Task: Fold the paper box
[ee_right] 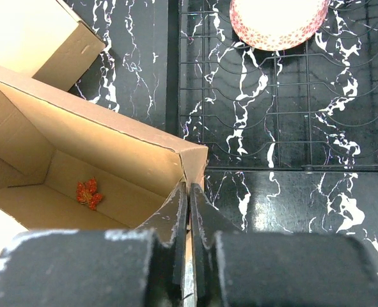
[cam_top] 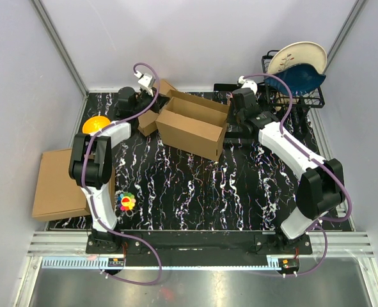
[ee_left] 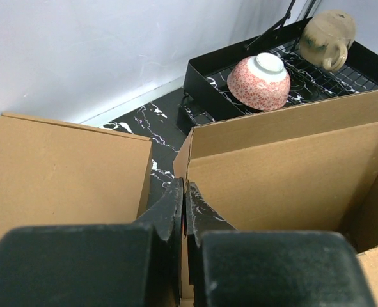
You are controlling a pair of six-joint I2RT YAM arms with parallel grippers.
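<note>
An open-topped brown paper box [cam_top: 192, 132] stands on the black marbled table, its walls upright. At its left end my left gripper [cam_top: 162, 100] is shut; in the left wrist view, the fingertips [ee_left: 176, 199] meet a corner edge of the box wall [ee_left: 265, 179]. By the box's right end is my right gripper [cam_top: 232, 115], also shut. Its fingertips [ee_right: 199, 203] reach the corner of the box rim [ee_right: 193, 160] in the right wrist view. Whether thin cardboard lies between either pair of fingers is hard to tell.
A second brown box [cam_top: 148, 121] stands close by on the left, with a larger flat box [cam_top: 61, 185] nearer the front. A black rack [cam_top: 313, 99] holding plates is at the back right. A flower toy [cam_top: 126, 201] lies left; the table's middle is clear.
</note>
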